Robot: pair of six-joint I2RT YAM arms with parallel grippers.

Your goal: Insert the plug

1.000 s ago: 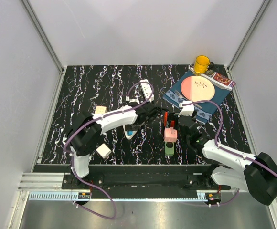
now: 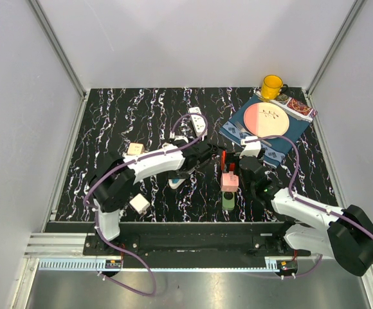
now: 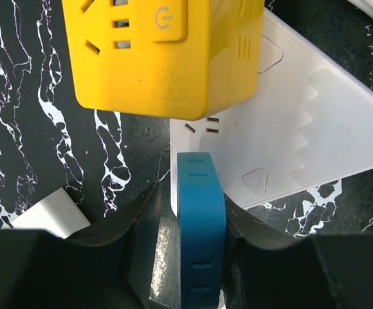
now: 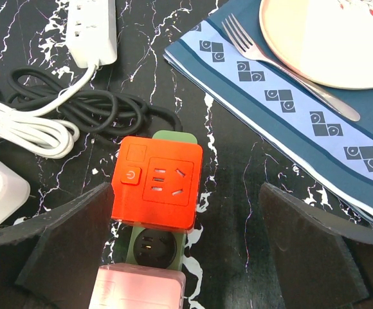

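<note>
In the left wrist view a blue plug block (image 3: 200, 225) sits at the near end of a white power strip (image 3: 289, 116). A larger yellow plug block (image 3: 154, 58) is on the same strip, farther from me. My left gripper is open, one finger on each side of the blue block; whether they touch it cannot be told. In the right wrist view, an orange socket block (image 4: 157, 183) stands on a green strip (image 4: 175, 136), one black round socket showing, and a pink block (image 4: 138, 288) follows. Above these my open right gripper holds nothing.
A white multi-socket strip (image 4: 91, 29) and coiled black and white cables (image 4: 112, 106) lie left of the orange block. Plate (image 2: 266, 120), fork (image 2: 242, 128) and yellow mug (image 2: 272, 87) occupy the back right. A small white block (image 2: 139, 204) lies front left.
My left arm shifted slightly left. The right arm stays put, but the white power strip under my left gripper has shifted and turned slightly.
</note>
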